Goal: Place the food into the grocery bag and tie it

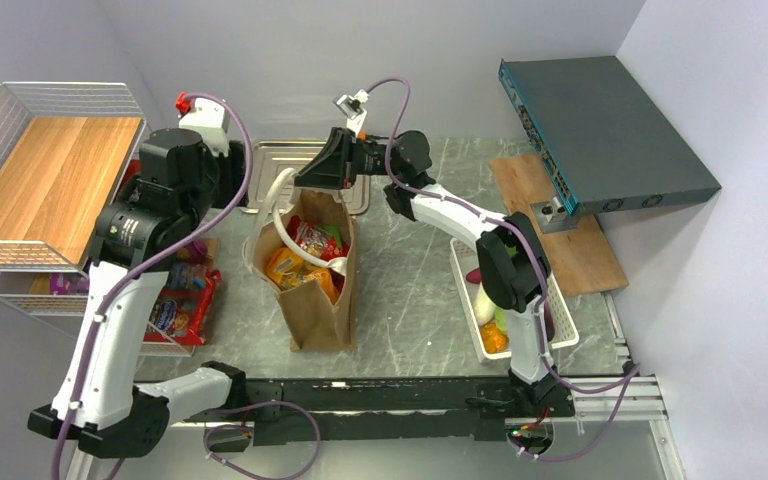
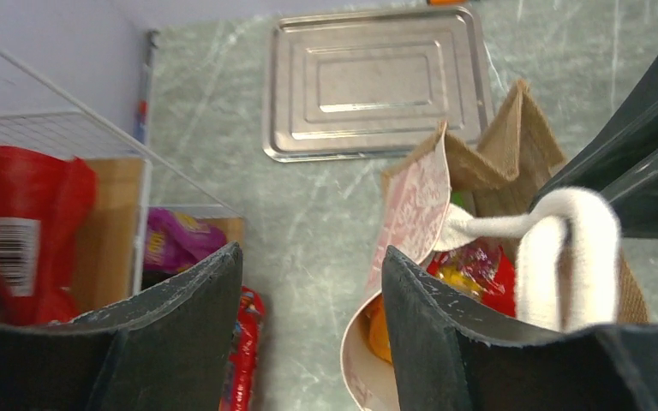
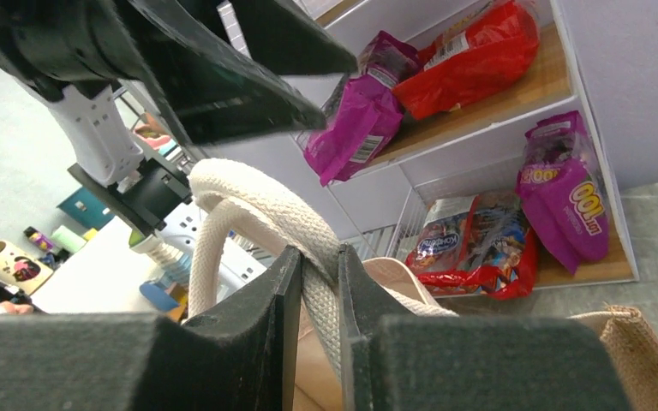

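A brown paper grocery bag (image 1: 322,318) stands upright and open on the counter, with several red and orange snack packets (image 1: 305,280) inside. Its white rope handle (image 1: 282,222) loops up above the bag's mouth. My right gripper is shut on this rope, which runs between its fingers in the right wrist view. Left of the bag, my left gripper stands open, its fingers apart with nothing between them. In the top view the left arm hides its own fingertips.
At left, a wire rack (image 1: 50,240) with wooden shelves holds red and purple packets. A metal tray (image 2: 377,81) lies behind the bag. A white basket of vegetables (image 1: 567,330) stands at right, partly under my right arm. Counter between bag and basket is clear.
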